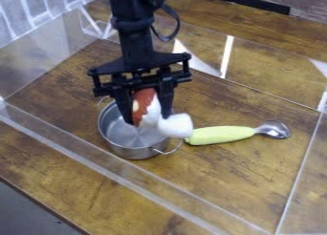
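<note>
My gripper (143, 96) hangs over a small steel pot (132, 141) with wire handles, shut on a red and white object (166, 120) whose white end points down and to the right. The object sits over the pot's opening and hides part of its inside. Right of the pot, a light green scoop (220, 135) with a metal head lies on the wooden surface.
The wooden surface (76, 172) is bordered by clear panels at the left, back and right. Bare wood lies in front of the pot and scoop and behind the scoop.
</note>
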